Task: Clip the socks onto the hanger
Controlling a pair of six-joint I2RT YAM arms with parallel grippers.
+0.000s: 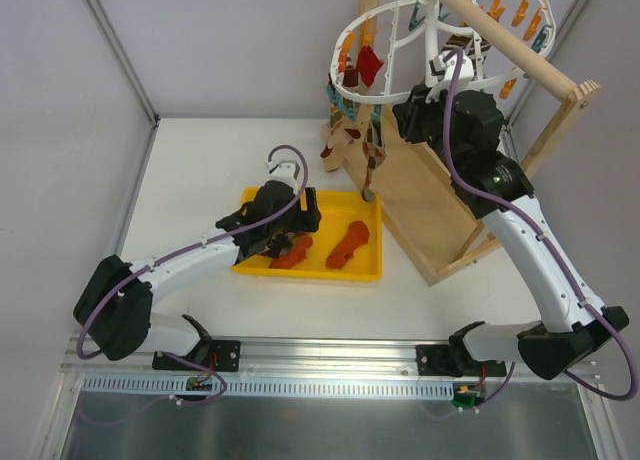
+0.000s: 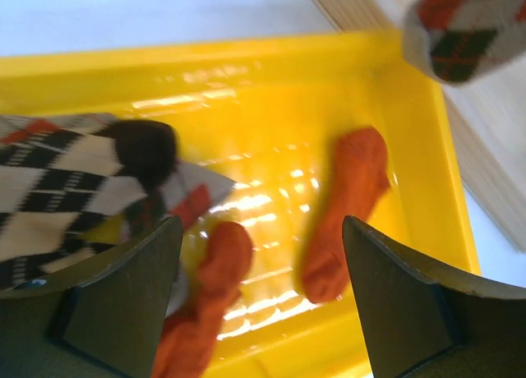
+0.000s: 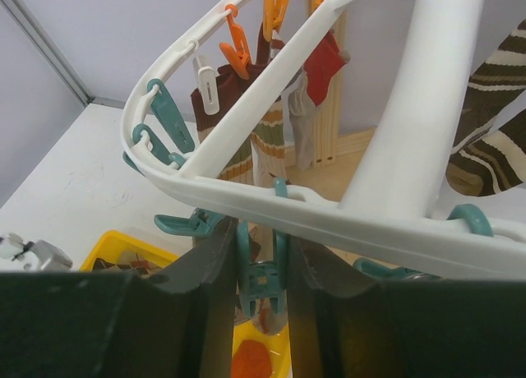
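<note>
My left gripper (image 1: 305,210) hangs open over the yellow bin (image 2: 246,49). Beneath it lie a red sock (image 2: 341,214), a second red sock (image 2: 214,279) and checkered socks (image 2: 66,185). My right gripper is up at the white round hanger (image 3: 320,218), shut on a teal clip (image 3: 263,283) on its rim. Socks hang from other clips on the hanger, among them striped ones (image 3: 493,160) and a red-and-grey one (image 3: 320,70).
A wooden stand (image 1: 545,140) with a board base carries the hanger at the right. The white table is clear to the left of the bin (image 1: 180,170).
</note>
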